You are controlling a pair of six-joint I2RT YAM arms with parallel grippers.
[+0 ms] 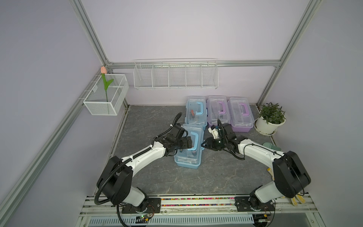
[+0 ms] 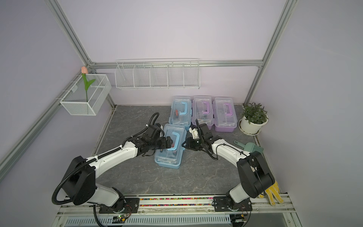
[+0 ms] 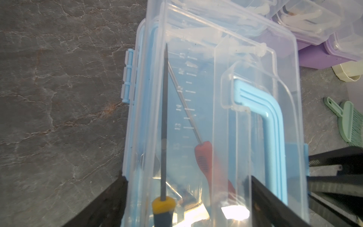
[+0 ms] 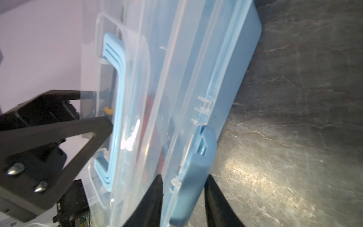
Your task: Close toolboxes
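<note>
In the middle of the table lies a blue toolbox (image 1: 191, 158) with a clear lid lowered over it; a red screwdriver (image 3: 204, 155) and a yellow-collared one (image 3: 163, 204) show through. My left gripper is over the lid, left of the blue handle (image 3: 278, 132), its fingers gripping the lid between its left edge and the handle recess. At the box's right side, the blue latch (image 4: 194, 181) is between the parted fingers of my right gripper. The latch stands close along the box's side; whether it is snapped onto the lid cannot be told.
Behind stand another blue toolbox (image 1: 195, 109) and two purple ones, the middle (image 1: 218, 107) and the right (image 1: 241, 113), lids down. A potted plant (image 1: 270, 117) is at the right. The table's front and left are clear.
</note>
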